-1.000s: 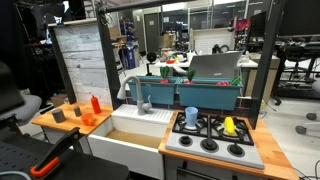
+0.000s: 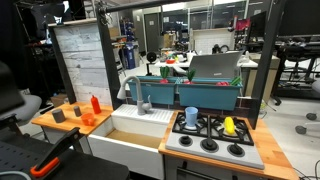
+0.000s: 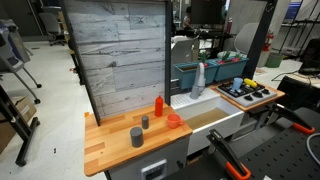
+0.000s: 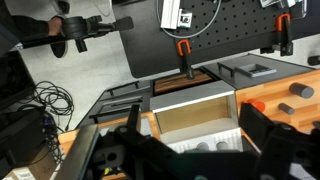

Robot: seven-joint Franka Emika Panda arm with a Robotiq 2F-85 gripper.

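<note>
My gripper hangs high over the white-sided basin (image 4: 205,137), its two dark fingers spread wide apart. Nothing shows between them but the basin's wooden floor far below. On the left counter are an orange-red cup (image 2: 89,120), a red bottle (image 2: 96,104) and several small grey cups (image 3: 137,135). A blue cup (image 2: 191,116) and a yellow object (image 2: 230,126) sit on the stove (image 2: 215,139). From above, the orange-red cup (image 4: 260,105) appears right of the basin.
A grey faucet (image 2: 141,92) rises behind the basin. Blue-green planter boxes (image 2: 212,96) line the back. A pale plank wall (image 3: 126,72) stands behind the left counter. Dark bars with orange-red clamps (image 3: 229,155) lie along the front.
</note>
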